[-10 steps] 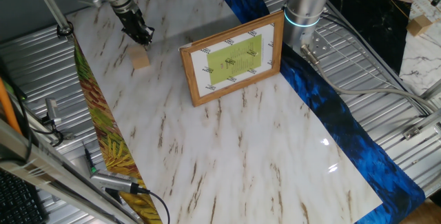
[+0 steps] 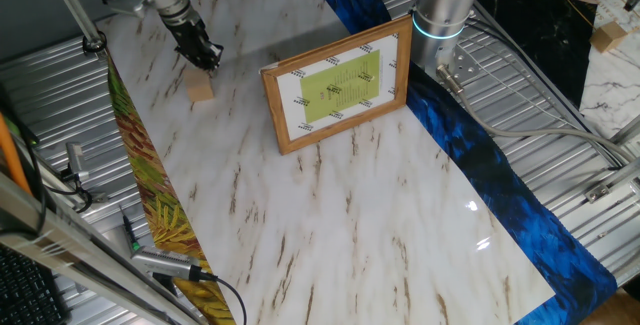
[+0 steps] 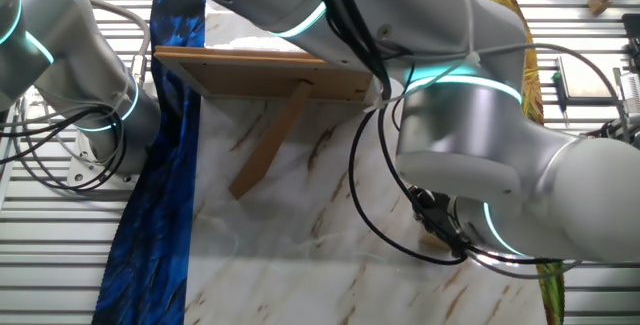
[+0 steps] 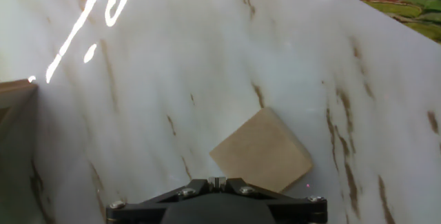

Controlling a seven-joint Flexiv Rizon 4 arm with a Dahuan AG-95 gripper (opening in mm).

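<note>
A plain light-wood block (image 2: 200,86) lies on the white marbled tabletop, toward the side with the yellow-green cloth strip. Close beside it is my black gripper (image 2: 213,68), pointing down; whether the two touch I cannot tell. In the wrist view the gripper is shut, its fingertips meeting with nothing visible between them. The block (image 4: 262,150) shows just beyond the tips, a little to the right, its lower corner hidden behind the fingers. From the opposite side, the gripper (image 3: 436,215) and arm cover most of the block.
A wooden picture frame (image 2: 278,115) with a green sheet stands upright mid-table; its back leg (image 3: 268,155) props it. My arm's base (image 2: 440,30) stands past the blue cloth (image 2: 480,165). The table's near half is clear in exterior view 1.
In exterior view 1 the block has shifted slightly left and toward the camera over the last second. The gripper has moved a little the same way, still beside it. The picture frame stays put.
</note>
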